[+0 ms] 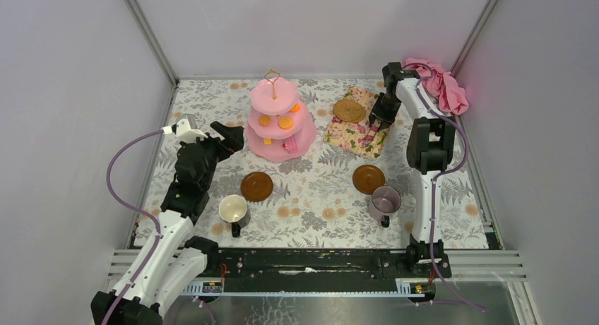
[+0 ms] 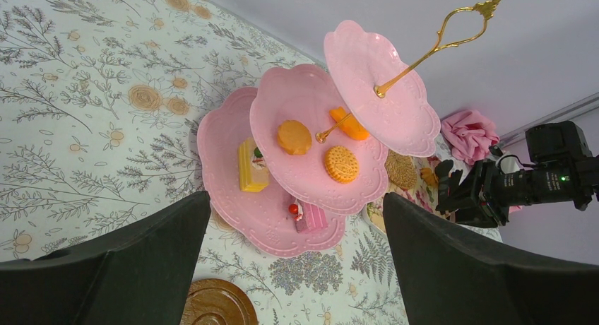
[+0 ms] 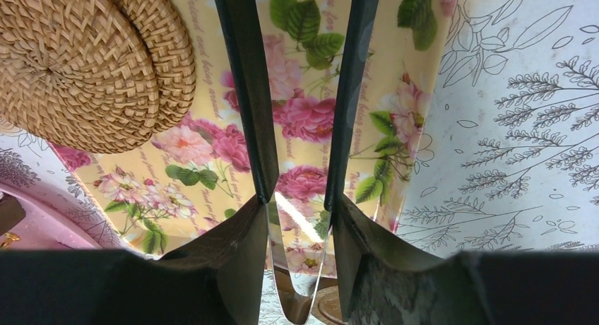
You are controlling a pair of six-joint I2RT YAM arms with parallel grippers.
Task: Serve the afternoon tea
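My right gripper is shut on black-and-steel tongs (image 3: 244, 92), held over the floral tray (image 3: 191, 212) beside two stacked woven coasters (image 3: 85, 63). The pink three-tier stand (image 1: 275, 88) holds orange and yellow treats and pink cake (image 2: 311, 219). My left gripper (image 1: 229, 138) stands open left of the stand, nothing between its fingers. Two brown saucers (image 1: 256, 186) (image 1: 368, 179) lie in front, with a cream mug (image 1: 233, 208) at left and a grey mug (image 1: 385, 201) at right.
A crumpled pink cloth (image 1: 448, 88) lies in the back right corner, behind my right arm. The middle front of the patterned table (image 1: 311, 205) is clear. Walls border the table at back and sides.
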